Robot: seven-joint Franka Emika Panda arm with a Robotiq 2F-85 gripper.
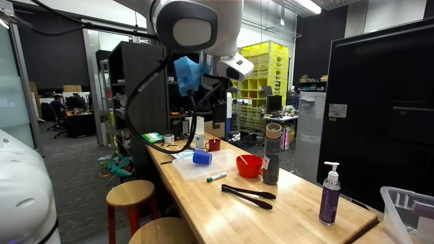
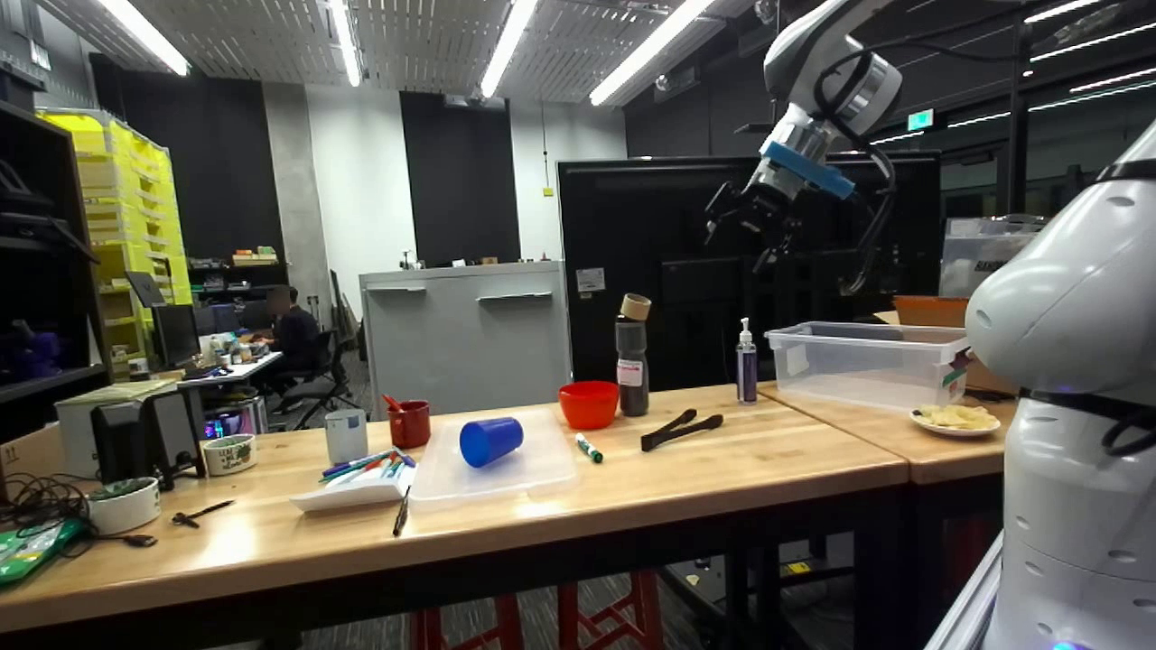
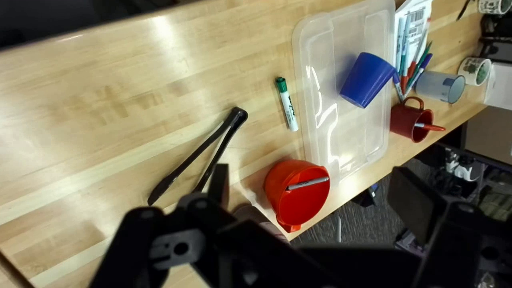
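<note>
High over the table hangs my gripper (image 2: 737, 240), its fingers spread wide with nothing between them; in the wrist view its dark fingers (image 3: 413, 204) stand far apart. Below it lie black tongs (image 3: 201, 156) and a green-capped marker (image 3: 288, 104). A red bowl (image 3: 298, 194) with a grey marker (image 3: 308, 183) in it appears between the fingers, well beneath them. On a clear plastic lid (image 3: 331, 132) a blue cup (image 3: 367, 79) lies on its side. The dark bottle (image 1: 271, 158) stands upright beside the bowl, mostly hidden in the wrist view.
A red mug (image 2: 409, 423), a grey mug (image 2: 347, 437) and several pens on white paper (image 2: 352, 496) fill the far end. A pump bottle (image 1: 330, 194), a clear bin (image 2: 867, 365) and a plate of food (image 2: 954, 421) occupy the other end. Table room around the tongs is free.
</note>
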